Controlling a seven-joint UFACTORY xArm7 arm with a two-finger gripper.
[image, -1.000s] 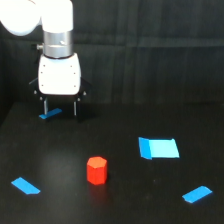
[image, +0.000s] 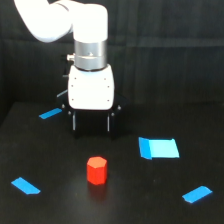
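Observation:
A white arm reaches down from the top left, ending in a white gripper (image: 91, 123) with dark fingers, open above the black table with nothing seen between them. In front of it, a small red hexagonal block (image: 97, 170) stands on the table. To the right lies a pale blue square (image: 164, 148) with a darker blue strip along its left edge.
Blue strips lie at the front left (image: 25, 186), front right (image: 197, 194) and back left (image: 50, 113). The rest of the black table (image: 140, 200) is clear, with a dark curtain behind it.
The gripper has moved to the right and a little lower in the view, nearer to a spot above the red block. The block has not moved.

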